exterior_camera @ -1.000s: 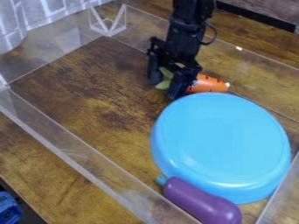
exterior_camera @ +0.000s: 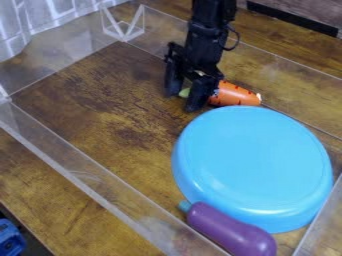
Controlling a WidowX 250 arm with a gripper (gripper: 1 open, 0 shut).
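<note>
The black gripper (exterior_camera: pixel 194 85) is low over the wooden floor of the clear-walled tray, at the upper middle, beside an orange carrot (exterior_camera: pixel 235 95). The carrot's green top shows behind the dark fingers, mostly hidden. Whether the fingers are shut on it I cannot tell.
A large blue upside-down plate or lid (exterior_camera: pixel 251 162) fills the right middle. A purple eggplant (exterior_camera: pixel 230 229) lies at the lower right. The left part of the wooden floor (exterior_camera: pixel 94 120) is clear. Clear walls border the area.
The arm and gripper have shifted slightly to the left over the last second. The carrot, plate and eggplant look unmoved.
</note>
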